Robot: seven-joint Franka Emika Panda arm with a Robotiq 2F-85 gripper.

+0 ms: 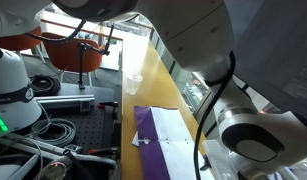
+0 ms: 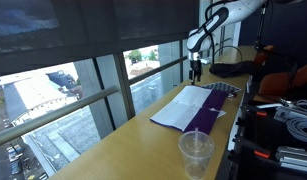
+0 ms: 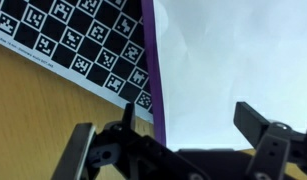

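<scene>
A white cloth or sheet with a purple band along one side lies spread on the wooden table. I cannot tell whether it is fabric or paper. My gripper stands open above its end, fingers wide apart with nothing between them. Beneath it, the wrist view shows the white surface, a narrow purple edge and a black-and-white marker board alongside. In exterior view 2 the gripper is small at the table's far end; exterior view 1 does not show its fingertips clearly.
A clear plastic cup stands near the table edge, apart from the cloth. Bare wood fills the table's window side. Cables and equipment sit beside the table, with an orange chair beyond.
</scene>
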